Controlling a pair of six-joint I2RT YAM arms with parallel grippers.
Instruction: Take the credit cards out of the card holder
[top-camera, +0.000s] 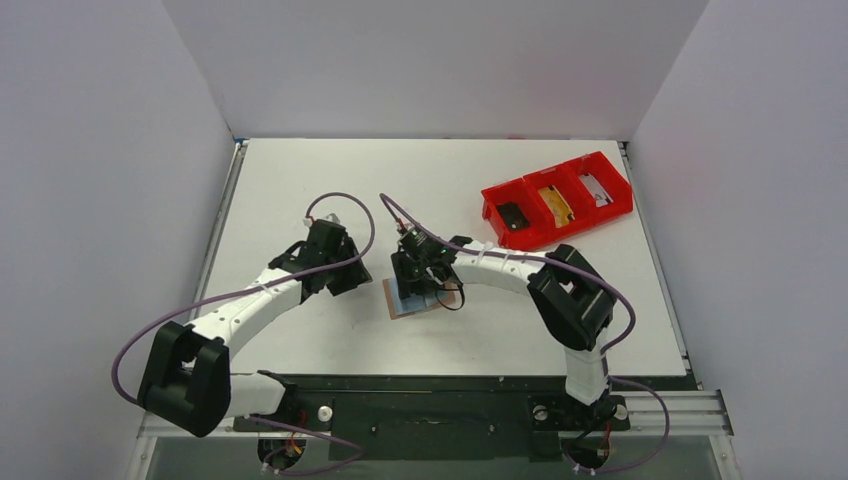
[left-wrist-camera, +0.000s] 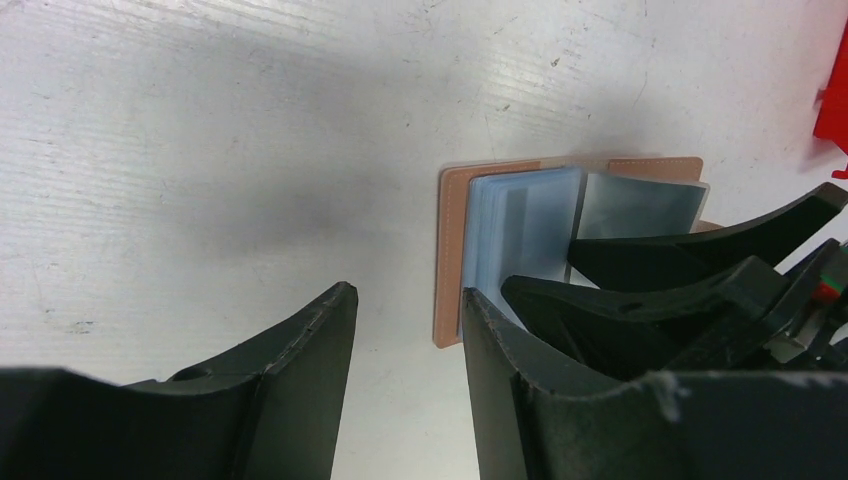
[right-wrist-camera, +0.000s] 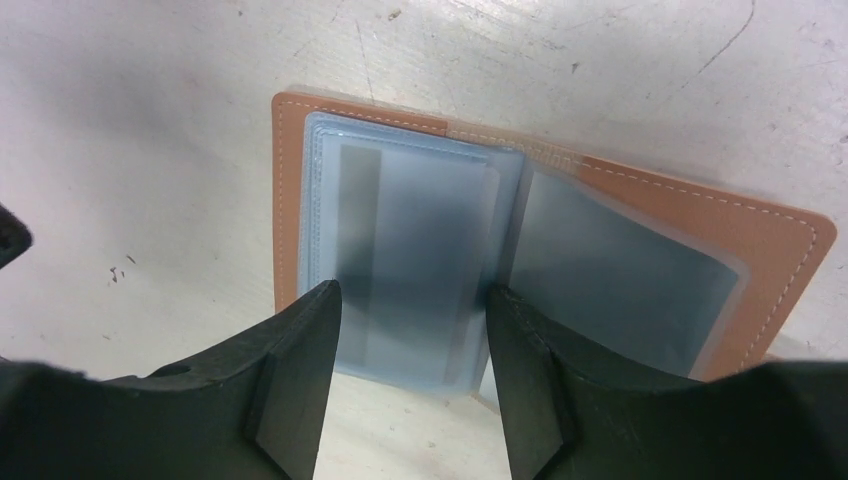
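Observation:
On the table lies the card holder (top-camera: 393, 301), tan-brown with clear bluish sleeves, spread open. My right gripper is over its left-hand sleeve stack (right-wrist-camera: 420, 240), open, with its fingertips on either side of part of that stack. To the right, the other clear sleeve (right-wrist-camera: 620, 270) lies flat. Off the holder's left edge, my left gripper hangs open above bare table, nothing between its fingers. In the left wrist view the right gripper's dark fingers (left-wrist-camera: 650, 255) cover part of the holder. Whether a card sits inside the sleeves I cannot tell.
A red three-compartment tray (top-camera: 518, 240) stands at the back right, holding a black card (top-camera: 512, 216), a yellow card (top-camera: 556, 206) and a whitish card (top-camera: 596, 190), one per compartment. The table's back left is clear.

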